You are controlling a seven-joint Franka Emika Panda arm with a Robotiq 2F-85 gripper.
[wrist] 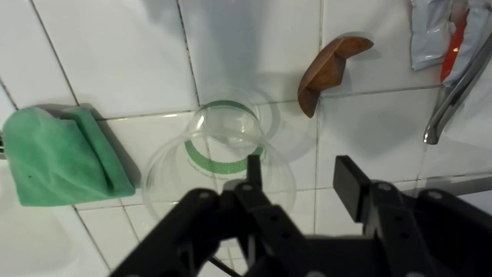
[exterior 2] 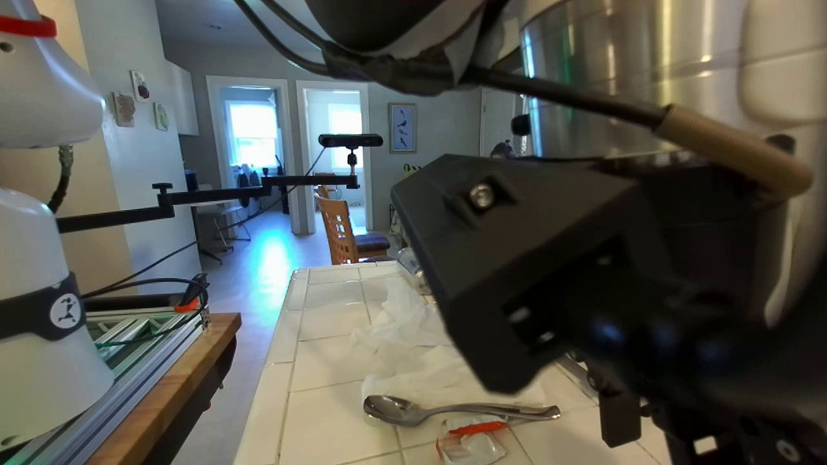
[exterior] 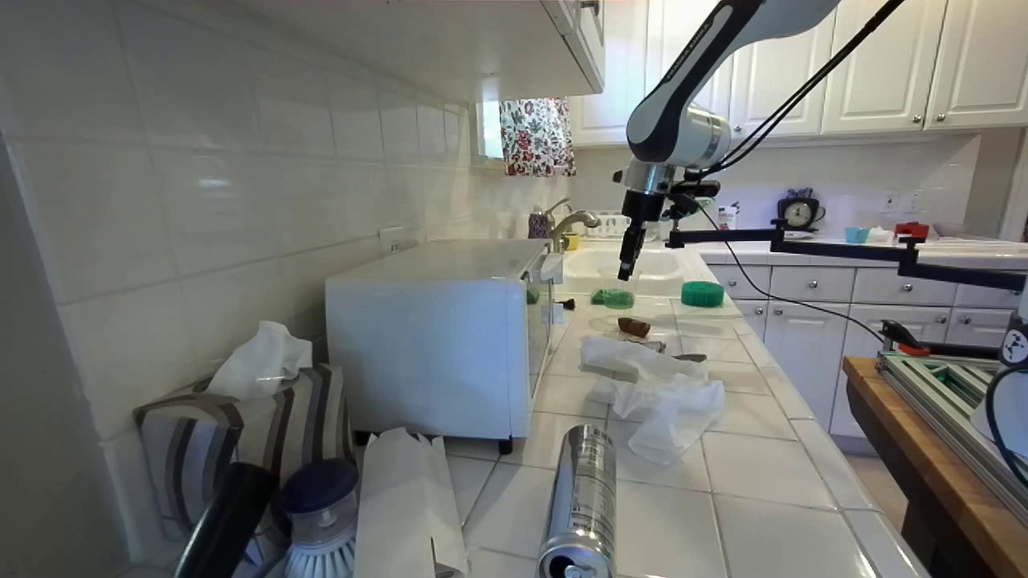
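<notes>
A clear, wide-mouthed cup [wrist: 221, 124] stands on the white tile counter; a green band shows at its base. My gripper is above the cup's right side in the wrist view, fingers apart. The left finger appears over the cup's opening and the other outside it, with the right part of the rim seen in the gap. Whether either finger touches the cup cannot be made out. In exterior view 1, the fingertips [exterior: 626, 274] are at about the height of the cup's top [exterior: 618, 297].
Near the cup lie a folded green cloth [wrist: 69, 159] and a brown faceted piece [wrist: 325, 74]. A spoon [exterior 2: 403, 411], a wrapper [exterior 2: 473, 442] and crumpled clear plastic [exterior: 665, 395] occupy the counter. A white box-shaped appliance [exterior: 429, 327] stands, and a can [exterior: 583, 491] lies on its side, closer to exterior view 1.
</notes>
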